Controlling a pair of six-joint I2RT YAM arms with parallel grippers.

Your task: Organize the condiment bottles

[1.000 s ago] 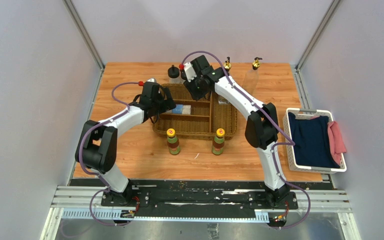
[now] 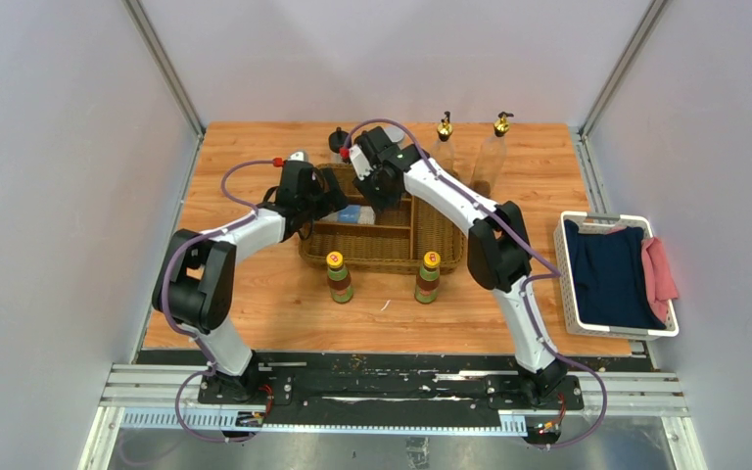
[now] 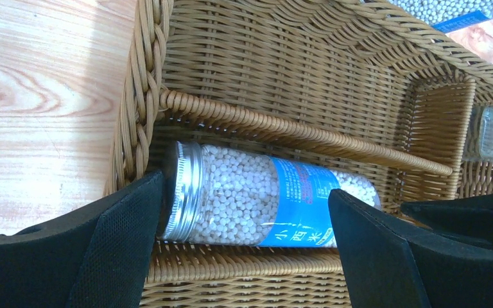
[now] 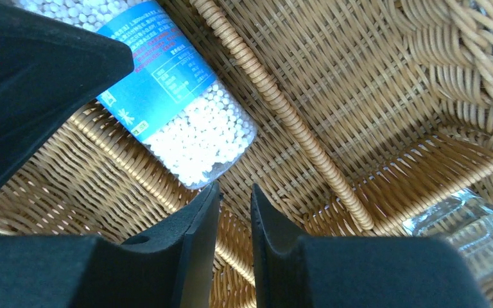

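A pearl-filled jar with a silver lid and blue label (image 3: pixel 237 199) lies on its side in the middle compartment of the wicker basket (image 2: pixel 362 257). My left gripper hangs open over it, one finger either side, nothing held. My right gripper is over the same compartment beside the jar's lidless end, fingertips slightly apart, nothing visible between them. A clear glass container (image 4: pixel 465 237) lies in the right compartment. Two yellow-capped bottles (image 2: pixel 339 287) stand in front of the basket.
Two gold-topped bottles (image 2: pixel 490 162) and a black-lidded container (image 2: pixel 338 139) stand behind the basket. A white bin (image 2: pixel 576 313) with dark and pink cloth sits at the right. The table is clear at front left.
My right gripper has moved slightly forward and left, down toward the middle compartment. My left arm has barely moved.
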